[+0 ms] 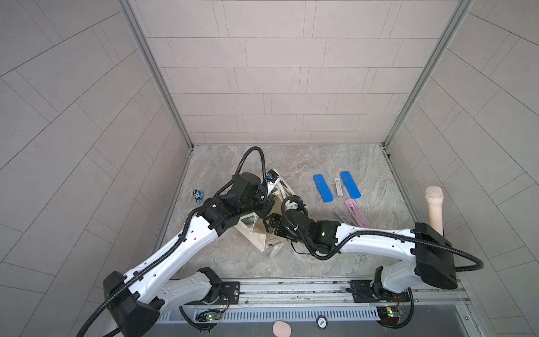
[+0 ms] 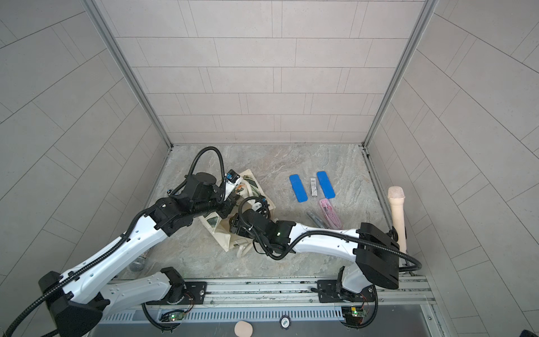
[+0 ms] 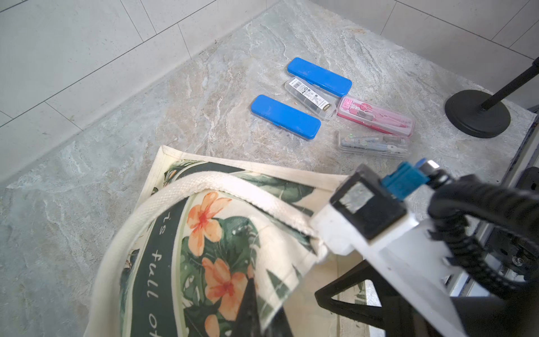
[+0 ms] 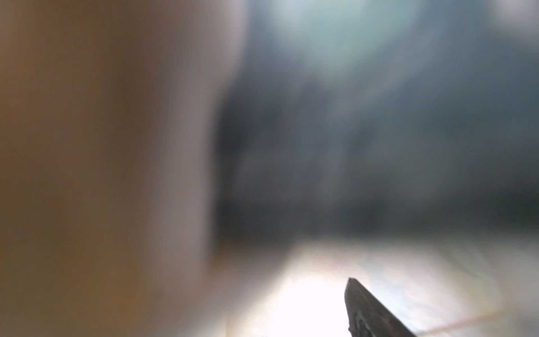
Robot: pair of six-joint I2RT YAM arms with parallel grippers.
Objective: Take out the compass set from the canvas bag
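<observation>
The cream canvas bag (image 3: 224, 236) with floral print and a white handle lies mid-floor under both arms. My left gripper (image 1: 266, 205) is over the bag's upper left part; in the left wrist view its dark fingertips (image 3: 252, 314) are against the printed fabric, shut. My right gripper (image 1: 275, 223) reaches into the bag opening beside it; it looks open, though the right wrist view is mostly blurred with one finger visible. The inside of the bag is hidden by the arms.
Two blue cases (image 3: 285, 116), a clear labelled case (image 3: 310, 98), a pink compass set (image 3: 375, 115) and a clear case (image 3: 372, 143) lie on the right of the floor. A black stand base (image 3: 477, 113) is at the right edge. The back floor is clear.
</observation>
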